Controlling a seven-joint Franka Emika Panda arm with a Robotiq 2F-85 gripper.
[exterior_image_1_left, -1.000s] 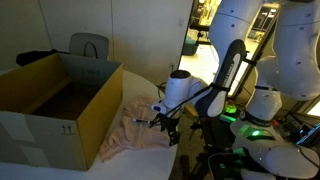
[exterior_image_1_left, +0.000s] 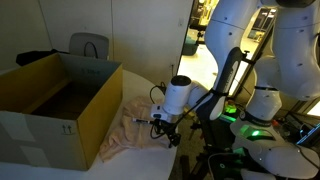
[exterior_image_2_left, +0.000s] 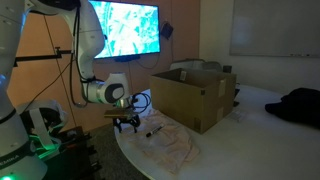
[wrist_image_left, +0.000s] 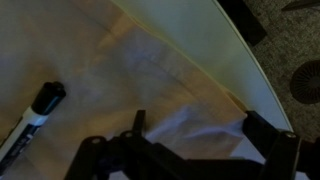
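Observation:
A pinkish cloth (exterior_image_1_left: 128, 133) lies spread on the white table, partly under my gripper. In the wrist view the fingers stand wide apart, one fingertip on either side of a corner of the cloth (wrist_image_left: 130, 75). Nothing visible is clamped between them. A black-and-white marker (wrist_image_left: 32, 122) rests on the cloth, to the left of the fingers; exterior view 2 also has the marker (exterior_image_2_left: 154, 131) on the cloth. In exterior view 1 the gripper (exterior_image_1_left: 164, 134) hangs low over the cloth's right part; whether the fingertips touch it I cannot tell.
A large open cardboard box (exterior_image_1_left: 62, 105) stands left of the cloth. The table's curved edge (wrist_image_left: 255, 75) runs close by the gripper, with dark carpet beyond. A grey chair (exterior_image_1_left: 89, 45) is behind the table. Bare tabletop (exterior_image_2_left: 235, 150) extends in front of the box.
The gripper has shifted slightly and the arm looks a little lower and tilted differently. The cloth, marker and box look unmoved.

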